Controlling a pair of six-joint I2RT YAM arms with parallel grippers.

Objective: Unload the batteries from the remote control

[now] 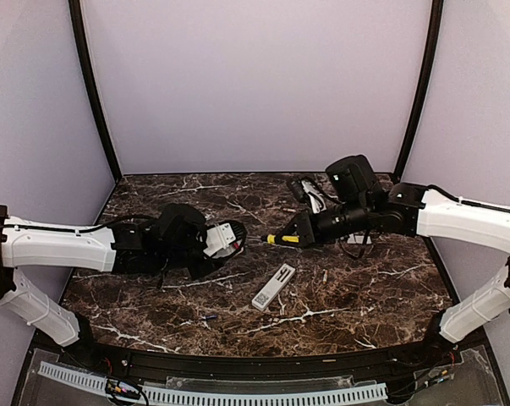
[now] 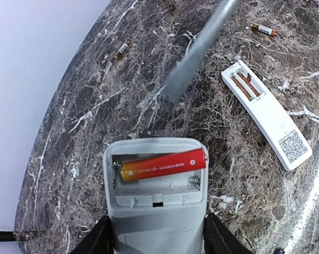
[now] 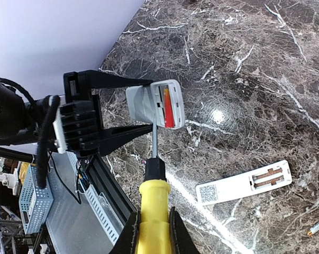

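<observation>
A white remote control (image 2: 159,227) is gripped by its sides between the dark fingers of my left gripper, lifted clear of the table. Its compartment is uncovered; one red-and-orange battery (image 2: 164,165) lies at a slant inside, with a bare spring below its red end. My right gripper is shut on a yellow-handled tool (image 3: 154,203). In the left wrist view the tool's thin shaft (image 2: 196,55) is blurred and apart from the held remote. From above, the left arm hides most of that remote.
A second white remote (image 1: 274,288) rests on the marble table, its compartment empty. Loose batteries lie around, one (image 2: 263,29) beyond that remote and another (image 2: 122,50) near the far edge. A small blue item (image 1: 210,317) sits at the front. Free room stretches toward the back.
</observation>
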